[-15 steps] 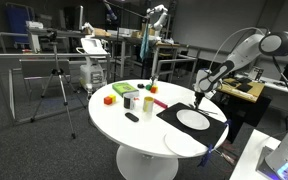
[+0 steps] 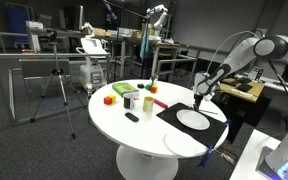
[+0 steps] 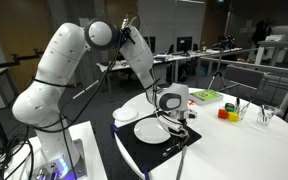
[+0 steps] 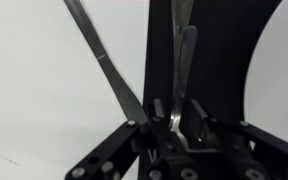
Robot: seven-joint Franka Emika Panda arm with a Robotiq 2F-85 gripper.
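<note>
In the wrist view my gripper is partly open over the edge of a black mat [image 4: 219,45]. The narrow shiny handle of a metal utensil [image 4: 188,50] runs into the space between its fingers, with a gap visible at the sides. More metal shows beneath that handle, close to the top edge. Whether the fingers touch the handle is unclear. To the left, a second long utensil [image 4: 106,68] lies slanted on the white table. A white plate [image 4: 279,80] is at the right; exterior view 1 shows my gripper low beside this plate [image 2: 193,119].
Cups [image 2: 136,102], colored blocks [image 2: 109,100] and a green box [image 2: 123,87] stand toward the other side of the round table. A dark object [image 2: 132,117] lies near its edge. Bare white tabletop [image 3: 229,150] extends beyond the mat in exterior view 2.
Over the last second the arm has shifted slightly beside the plate. Between about a second ago and now hardly any difference shows. The plate and the tabletop objects have stayed put.
</note>
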